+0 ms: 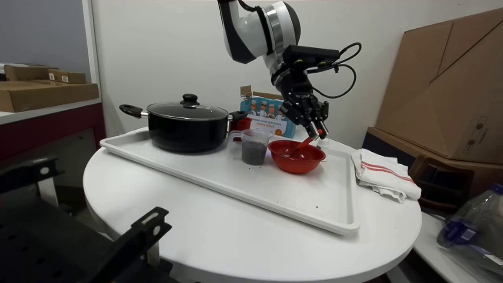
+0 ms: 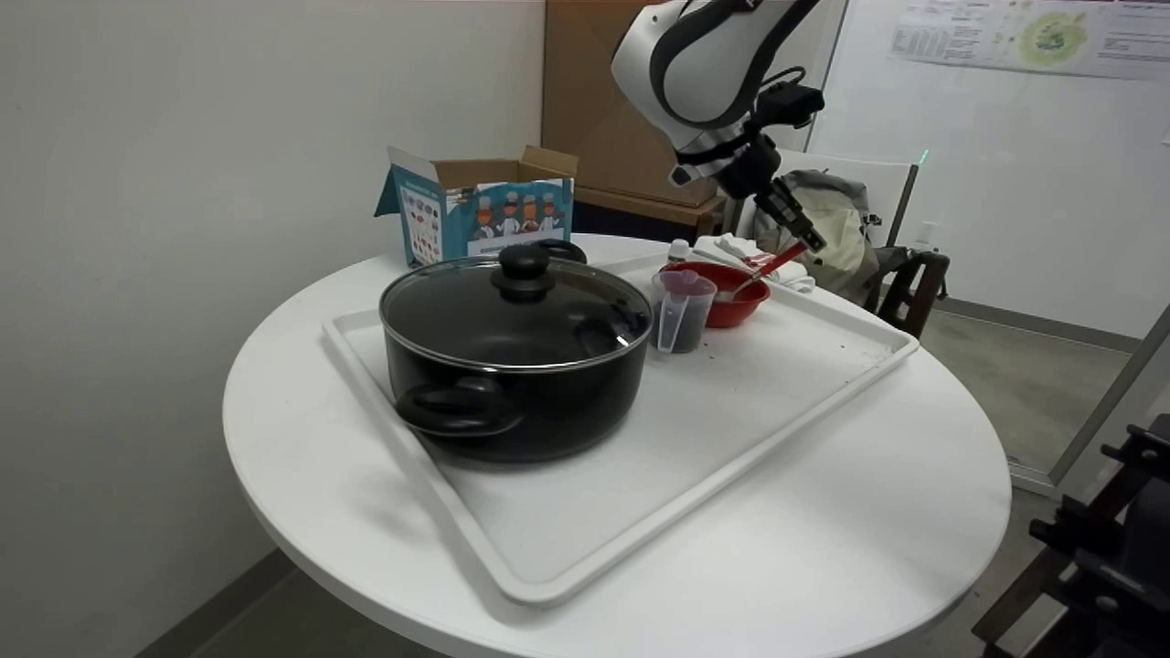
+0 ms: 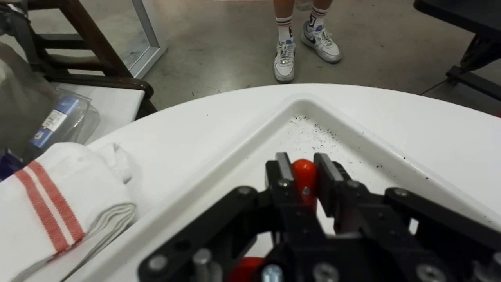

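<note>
My gripper is shut on the red handle point(image 3: 306, 181) of a utensil, whose rounded end shows between the fingers in the wrist view. From exterior view 1, the red utensil point(image 1: 300, 147) slants down into a red bowl point(image 1: 297, 164); its lower end is inside, hidden in part by the rim. The gripper stays above the bowl's right side. Left of the bowl stands a clear measuring cup point(image 1: 254, 150) with dark contents. Exterior view 2 shows the handle point(image 2: 781, 259) rising out of the bowl point(image 2: 732, 312) to my fingertips.
A lidded black pot point(image 1: 188, 125) occupies the left of the white tray point(image 1: 226, 191). Behind stands a blue box point(image 1: 268, 115). A folded striped towel point(image 1: 384, 173) lies right of the tray. Dark specks dot the tray's otherwise clear front corner.
</note>
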